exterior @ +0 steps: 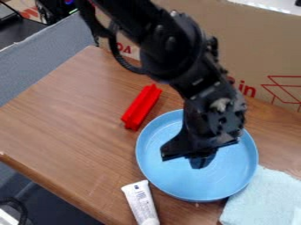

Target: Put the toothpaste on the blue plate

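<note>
The toothpaste, a white tube (140, 202) with dark print, lies on the wooden table at the near edge, just left of the blue plate (188, 183). Over the plate's middle, pointing down, is my black gripper (191, 156). It is well apart from the tube, up and to the right of it. Whether its fingers are parted, or have anything between them, I cannot tell. The gripper covers the rear part of the plate, and no tan object shows there now.
A red object (141, 106) lies on the table beyond the plate's left rim. A pale cloth (263, 200) sits at the near right, close against the plate. Cardboard (265, 53) stands behind. The table's left side (70, 123) is clear.
</note>
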